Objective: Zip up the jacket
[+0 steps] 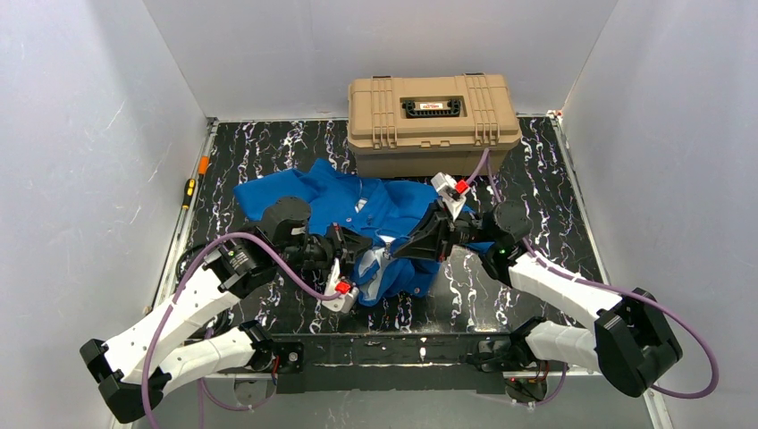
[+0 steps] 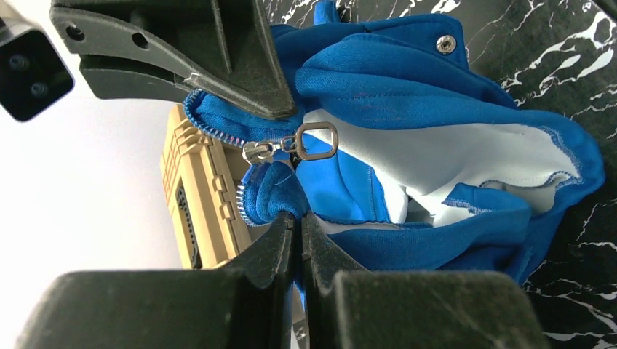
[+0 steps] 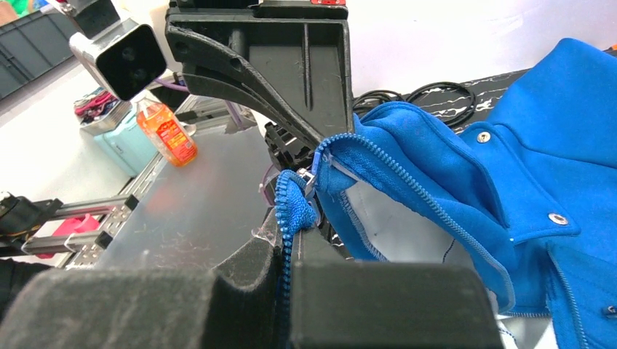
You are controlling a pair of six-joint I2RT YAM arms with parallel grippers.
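The blue jacket (image 1: 313, 186) lies bunched on the dark table with both grippers over its front. In the left wrist view my left gripper is shut where a fold of blue fabric edge runs down to its tips; the metal zipper slider with its ring pull (image 2: 317, 154) sits just above, close to the fingers of my right gripper. In the right wrist view my right gripper is shut on a blue toothed zipper edge (image 3: 289, 207). The slider is partly hidden behind that edge there, and whether the teeth are joined is unclear.
A tan case (image 1: 429, 130) stands at the back of the table. Orange and yellow-handled tools (image 1: 189, 192) lie along the left edge, with black cables by the left arm. Bare table shows to the right and at the back left.
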